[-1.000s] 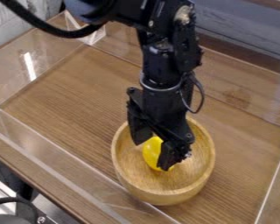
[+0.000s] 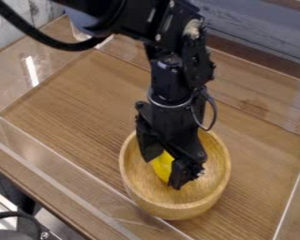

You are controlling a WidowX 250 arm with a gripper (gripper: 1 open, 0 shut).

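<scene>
A tan round bowl (image 2: 187, 198) sits on the wooden table in the lower middle of the camera view. Inside it lies a yellow object (image 2: 163, 167), largely covered by my black gripper (image 2: 167, 159), which reaches down into the bowl from above. The gripper's fingers are spread open around the yellow object; whether they touch it is hard to tell.
The wooden table (image 2: 63, 117) is clear to the left and right of the bowl. Light grey panels run along the back and at the upper left edge. A black cable arches over the upper left.
The gripper has shifted slightly within the bowl around the yellow object, which is somewhat more hidden now. The bowl stays about where it was.
</scene>
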